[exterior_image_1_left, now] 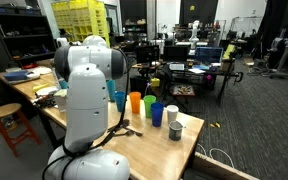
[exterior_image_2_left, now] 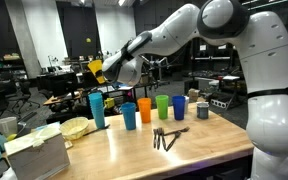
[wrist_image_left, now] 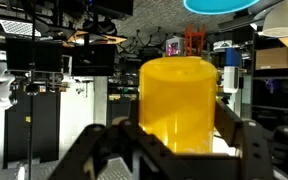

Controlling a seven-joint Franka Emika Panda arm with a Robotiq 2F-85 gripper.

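Observation:
A yellow-orange cup (wrist_image_left: 174, 105) fills the middle of the wrist view, with my gripper shut on it. Exterior view 2 has the same cup (exterior_image_2_left: 96, 67) raised well above the table, at the end of the gripper (exterior_image_2_left: 105, 75). Below it stands a tall blue cup or stack (exterior_image_2_left: 97, 110). Further right on the table are another blue cup (exterior_image_2_left: 129, 117), an orange cup (exterior_image_2_left: 144, 110), a green cup (exterior_image_2_left: 163, 107) and a dark blue cup (exterior_image_2_left: 179, 107). From exterior view 1 the arm hides the held cup.
White and grey cups (exterior_image_1_left: 175, 130) stand on the right of the table. Dark utensils (exterior_image_2_left: 167, 137) lie in front of the cups. A white box (exterior_image_2_left: 38, 158) and a yellow bowl (exterior_image_2_left: 76, 128) occupy the left. The table's near right part (exterior_image_2_left: 209, 140) is bare.

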